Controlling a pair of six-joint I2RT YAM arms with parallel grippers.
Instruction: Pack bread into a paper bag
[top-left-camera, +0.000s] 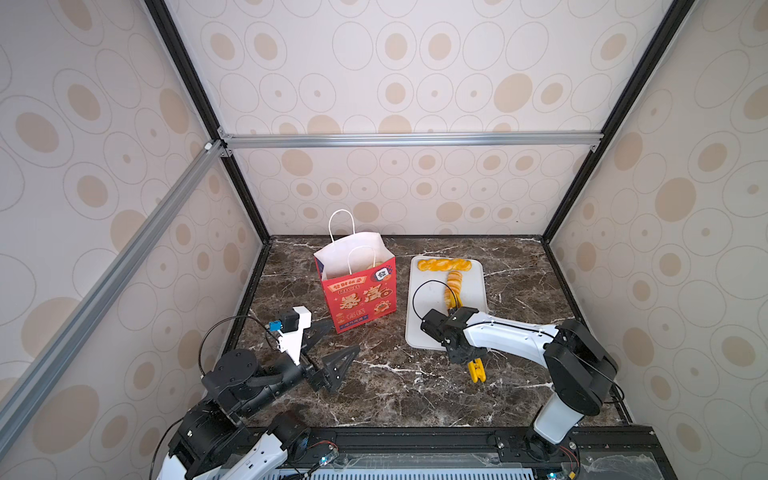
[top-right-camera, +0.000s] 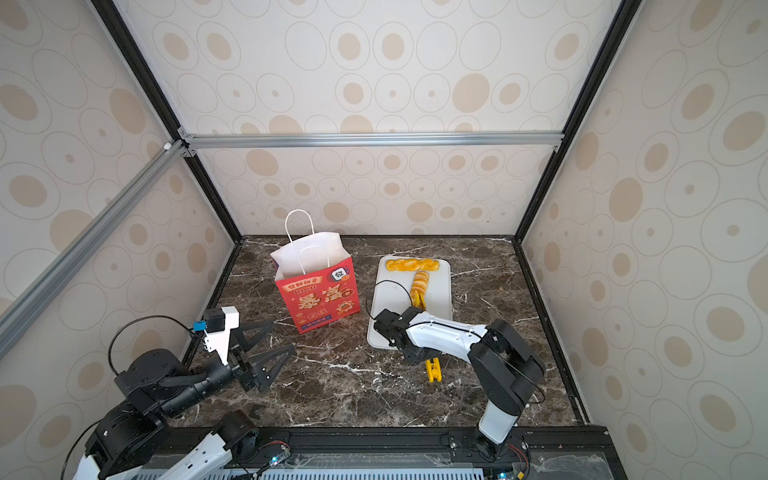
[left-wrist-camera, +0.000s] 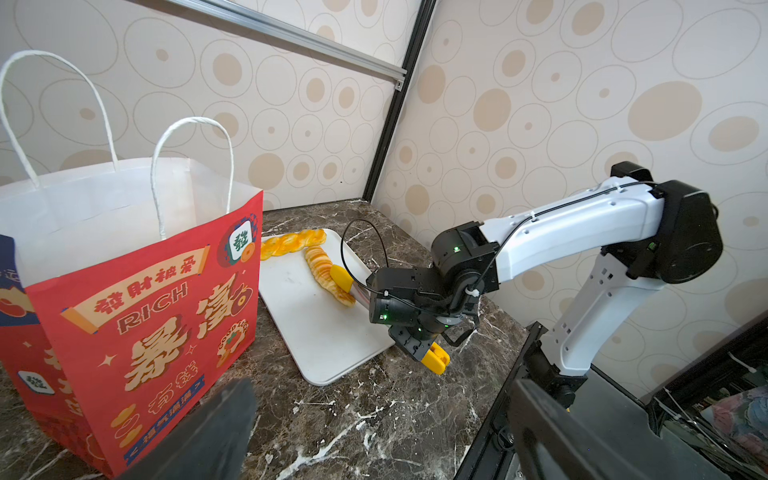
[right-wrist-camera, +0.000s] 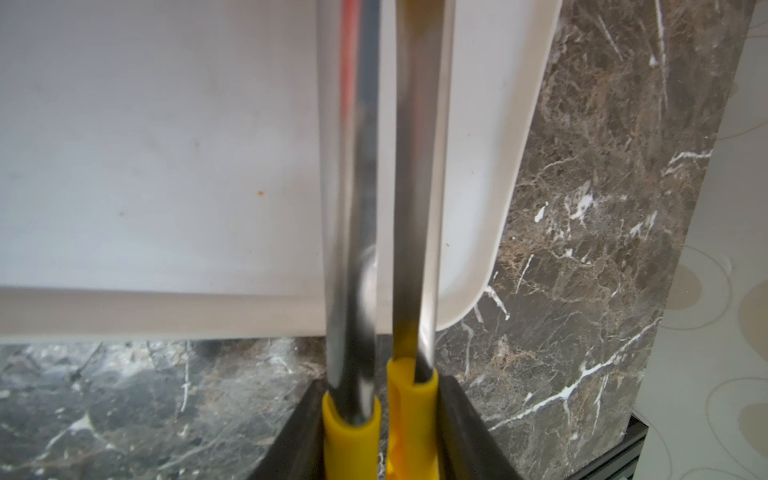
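A red paper bag (top-left-camera: 358, 292) with white handles stands upright on the left of the tray. Two breads lie on the white tray (top-left-camera: 424, 328): a braided loaf (top-left-camera: 444, 265) along the back and a striped loaf (left-wrist-camera: 318, 265) lengthwise, partly hidden by my right gripper. That gripper's tool reaches onto the striped loaf; whether it grips it is unclear. In the right wrist view the metal tong arms run close together and their tips are out of frame. My left gripper (top-left-camera: 340, 344) stands open and empty at the front left, before the bag.
The marble table (top-left-camera: 376, 400) is clear between the grippers at the front and to the right of the tray. Patterned walls and metal rails enclose the table on three sides.
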